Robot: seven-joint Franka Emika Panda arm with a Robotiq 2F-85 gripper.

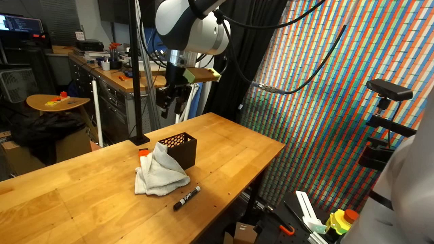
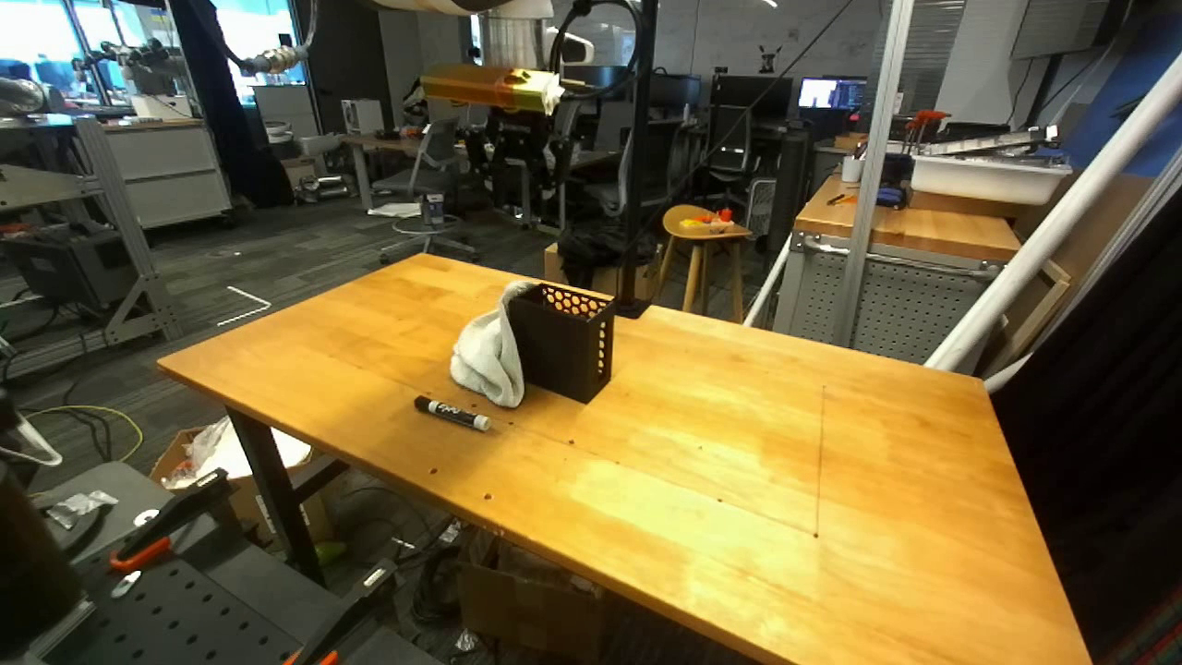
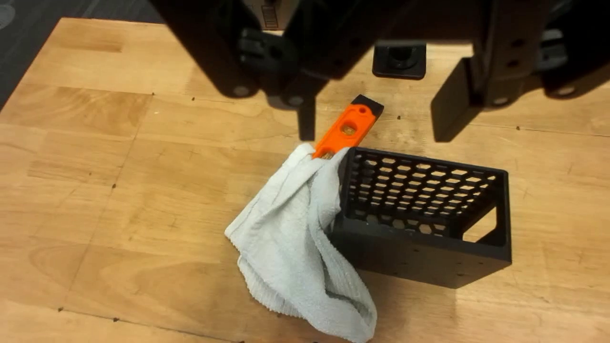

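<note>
A crumpled white towel (image 1: 160, 173) lies on the table, leaning against the side of a black perforated box (image 1: 181, 152). The wrist view shows the towel (image 3: 297, 246) outside the box (image 3: 423, 251), covering part of an orange level (image 3: 346, 130). My gripper hangs above them with its fingers apart and nothing between them. In exterior view 1 the gripper (image 1: 171, 107) is well over the table, clear of both towel and box. A black marker (image 1: 187, 198) rests on the table in front of the towel.
A dark upright pole (image 1: 139, 137) stands on the table's back edge, close behind the box. Much of the wooden table (image 2: 798, 454) is bare in exterior view 2.
</note>
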